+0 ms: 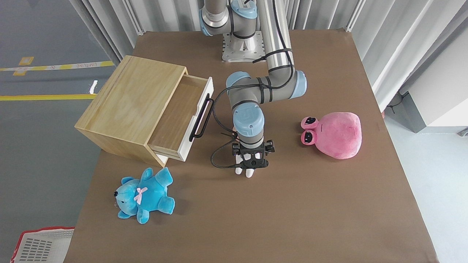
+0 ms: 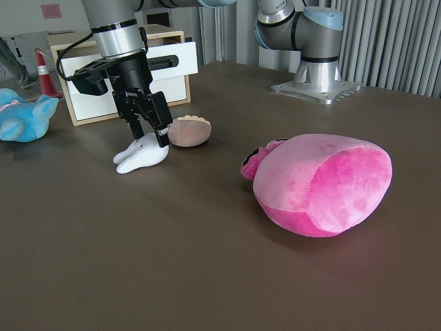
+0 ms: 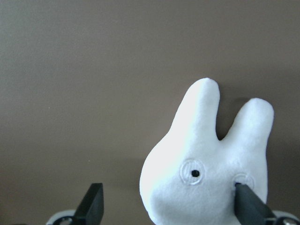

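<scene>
A white tooth-shaped plush (image 3: pixel 201 168) lies on the table with two rings for eyes. My gripper is down at it, open, one black finger pressing beside its right eye, the other standing apart to its left. In the left view the gripper is over the white plush (image 2: pixel 138 155), with a tan round plush (image 2: pixel 191 131) just behind. In the front view the gripper hides most of the white plush (image 1: pixel 249 172).
A wooden box (image 1: pixel 123 100) with its drawer (image 1: pixel 175 118) pulled out stands left. A blue bear (image 1: pixel 151 195) lies front left, a pink plush (image 1: pixel 338 133) right. My own arm's base is at the back. The front middle of the table is clear.
</scene>
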